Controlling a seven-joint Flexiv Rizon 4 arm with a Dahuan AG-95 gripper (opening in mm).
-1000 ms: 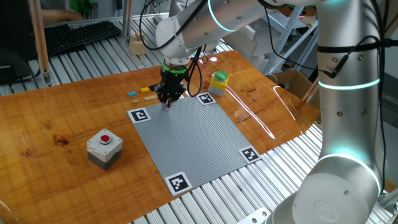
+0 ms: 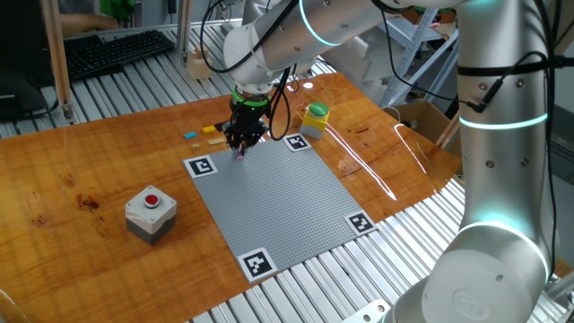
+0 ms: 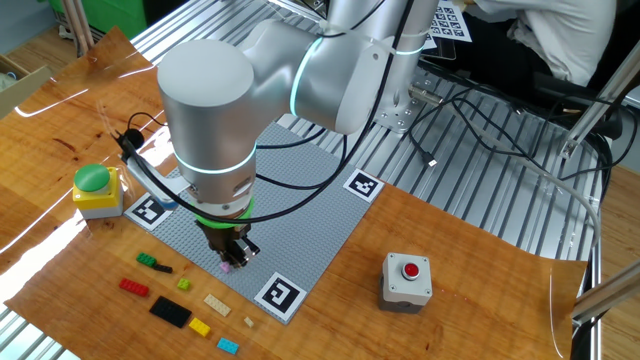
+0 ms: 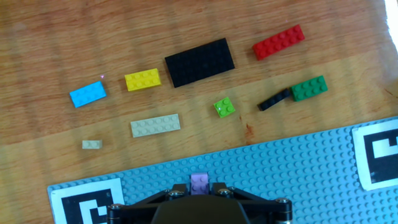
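Observation:
A small purple brick [image 4: 199, 182] sits between the fingertips of my gripper, which is shut on it, at the bottom of the wrist view. Both are over the edge strip of the studded baseplate [image 4: 267, 168]. In exterior view 1 my gripper [image 2: 240, 144] points down at the far edge of the grey baseplate [image 2: 278, 193]. Exterior view 2 shows the purple brick [image 3: 225, 267] low under the dark fingers, close to the plate; whether it touches the studs I cannot tell.
Loose on the wood beyond the plate lie several bricks, among them black [image 4: 199, 62], red [image 4: 278, 42], yellow [image 4: 143, 79], blue [image 4: 88, 94], beige [image 4: 155, 126] and lime [image 4: 224, 107]. A red-button box [image 2: 151, 213] and a green-button box [image 2: 315, 118] flank the plate, whose middle is bare.

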